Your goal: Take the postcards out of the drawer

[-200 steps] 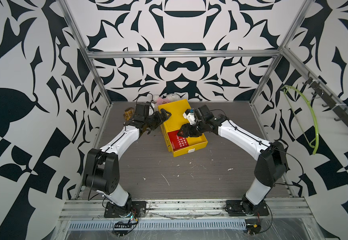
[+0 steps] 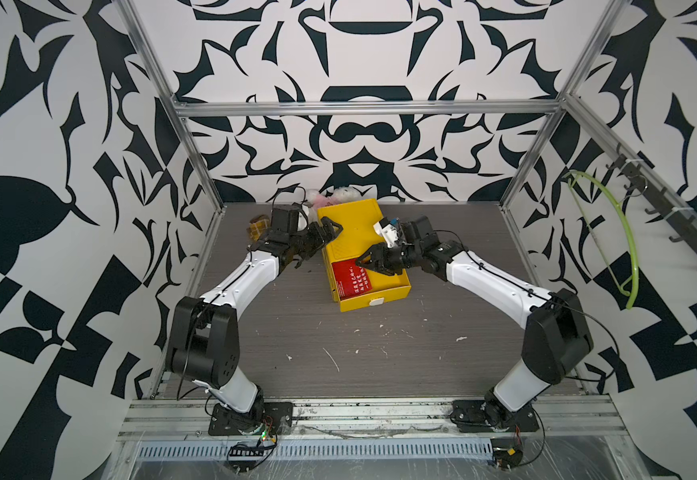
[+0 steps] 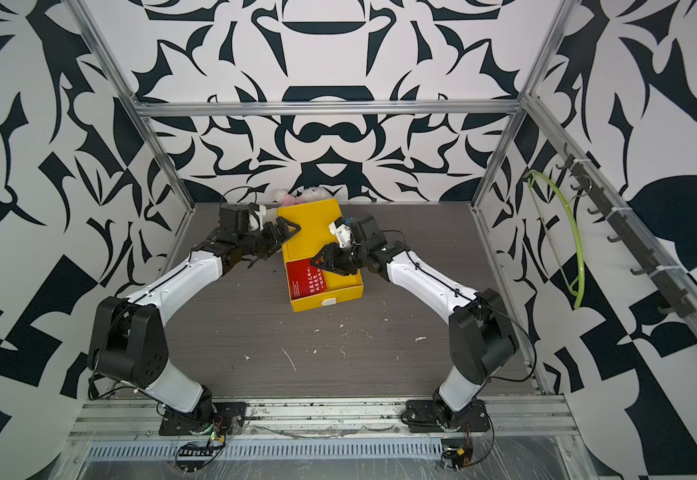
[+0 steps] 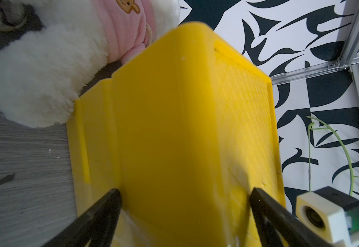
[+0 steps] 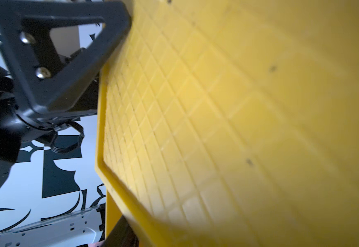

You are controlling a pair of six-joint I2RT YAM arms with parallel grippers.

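Note:
The yellow drawer (image 2: 362, 303) stands pulled out toward the front of its yellow cabinet (image 2: 355, 216). Red postcards (image 2: 351, 280) with white print lie in the drawer's left part, their far right portion covered by my right gripper (image 2: 366, 261). That gripper hovers over the drawer's opening; in the right wrist view a single black finger (image 5: 70, 53) shows beside the cabinet's patterned top, so its fingers are hard to judge. At the cabinet's left side, my left gripper is open, its fingers spread on either side of the cabinet's edge.
A white plush toy (image 4: 43, 70) in pink clothing sits behind the cabinet. A brown object (image 2: 258, 227) lies left of it, beyond my left arm. The table's front area (image 2: 380, 352) is clear apart from small scraps.
Over the last second the drawer has shifted slightly left and turned a little. My right arm's forearm and elbow have swung right, with its gripper staying over the drawer. The left arm looks still.

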